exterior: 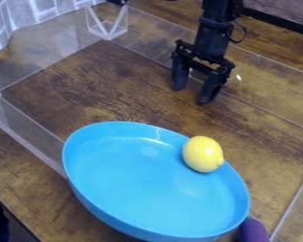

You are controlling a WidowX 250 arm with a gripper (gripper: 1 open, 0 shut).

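Observation:
A black robot gripper (197,79) hangs from the arm at the upper middle, low over the bare wooden table, its fingers apart and open. In the lower half lies a large blue plate (141,189) with a yellow lemon (203,153) on its right part. The gripper is behind the plate, apart from it and from the lemon. Nothing shows between the fingers.
A purple object (253,231) lies at the bottom right beside the plate, partly cut off. Clear plastic edging runs along the left and back of the wooden table (84,90). The middle left of the table is free.

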